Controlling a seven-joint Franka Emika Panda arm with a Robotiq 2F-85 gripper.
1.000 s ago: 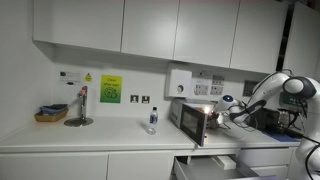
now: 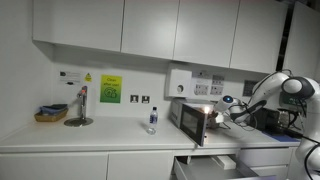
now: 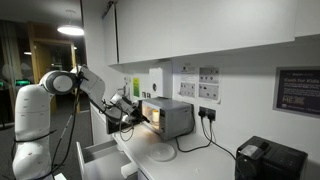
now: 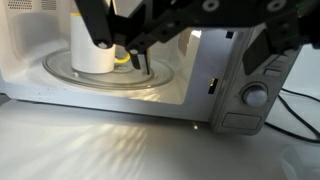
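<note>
The microwave (image 3: 177, 118) stands on the counter with its door (image 2: 192, 122) swung open and its inside lit. In the wrist view, a white cup-like container (image 4: 92, 50) rests on the glass turntable (image 4: 125, 78) inside, with something yellow (image 4: 122, 52) beside it, partly hidden by my fingers. My gripper is open and holds nothing. It is close in front of the microwave opening, its dark fingers (image 4: 284, 38) spread across the top of the wrist view. Whether it touches anything cannot be told. The control knob (image 4: 255, 95) is at the right.
A white plate (image 3: 161, 153) lies on the counter before the microwave. Below, a drawer (image 3: 104, 165) is pulled out. A bottle (image 2: 153, 121) stands left of the open door, and a black toaster-like appliance (image 3: 270, 159) sits further along. Cables (image 4: 298, 118) run beside the microwave.
The arm's wrist and gripper have shifted slightly near the microwave opening. The door, drawer and bottle have stayed where they were.
</note>
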